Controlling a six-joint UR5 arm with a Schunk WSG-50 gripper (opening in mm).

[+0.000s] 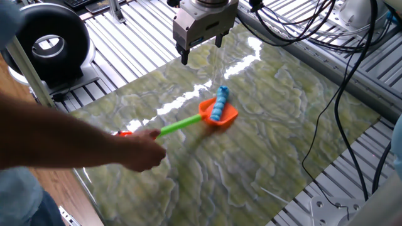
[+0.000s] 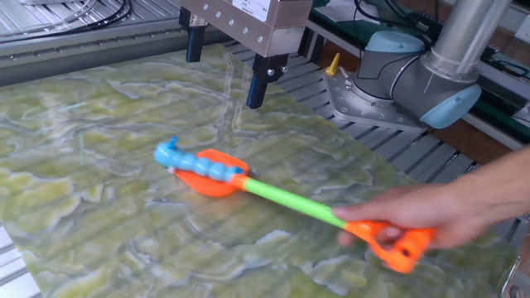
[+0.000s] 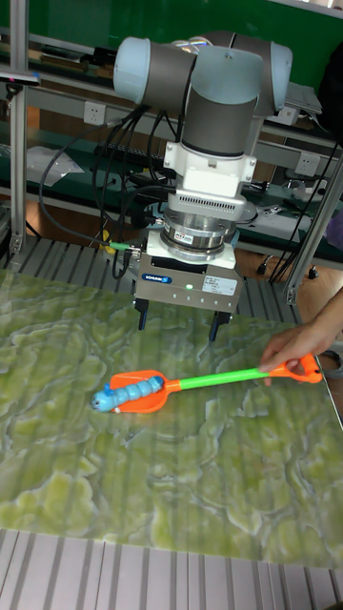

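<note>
A blue segmented caterpillar toy (image 1: pixel 220 104) lies across the orange blade of a toy shovel (image 1: pixel 230 115), one end sticking out past the rim. The shovel has a green shaft (image 2: pixel 291 201) and an orange handle (image 2: pixel 406 251), gripped by a person's hand (image 3: pixel 290 348). In the second exterior view the toy (image 2: pixel 199 165) points its antennaed end away from the shaft. Above the far side of the board hangs my gripper (image 1: pixel 201 50), its two fingers wide apart and nothing between them. It is open and clear of both shovel and toy (image 3: pixel 127 394).
The marbled green board (image 1: pixel 264 169) is otherwise mostly bare. A person's forearm (image 1: pixel 56 135) reaches over its left side. A black ring-shaped object (image 1: pixel 47 44) stands off the board at the far left. Black cables (image 1: pixel 342 94) hang at the right.
</note>
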